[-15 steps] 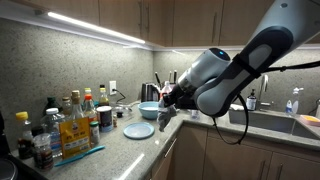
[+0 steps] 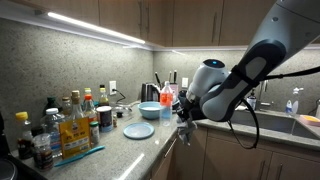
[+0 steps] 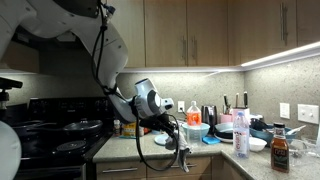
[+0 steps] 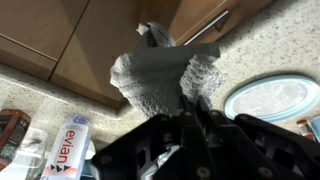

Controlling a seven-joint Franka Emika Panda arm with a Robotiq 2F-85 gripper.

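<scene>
In the wrist view, a grey and white cloth (image 4: 160, 78) hangs bunched from my gripper, whose dark fingers are shut on it. Below the cloth show the counter's edge and brown cabinet fronts. From the first exterior side, the gripper (image 2: 183, 122) is at the counter's front edge, right of the clear bottle. The second exterior view shows the cloth (image 3: 184, 158) hanging under the gripper by the cabinets. The fingertips are small and partly hidden there.
A pale blue plate (image 2: 139, 130) lies on the counter, with a blue bowl (image 2: 150, 110) behind it. An Evian bottle (image 4: 68, 148) stands near the gripper. Several sauce bottles (image 2: 75, 128) line the wall; the sink (image 2: 270, 122) is at right.
In the first exterior view, my gripper has shifted right, with the arm bending lower. The clear bottle behind it has come into fuller view.
</scene>
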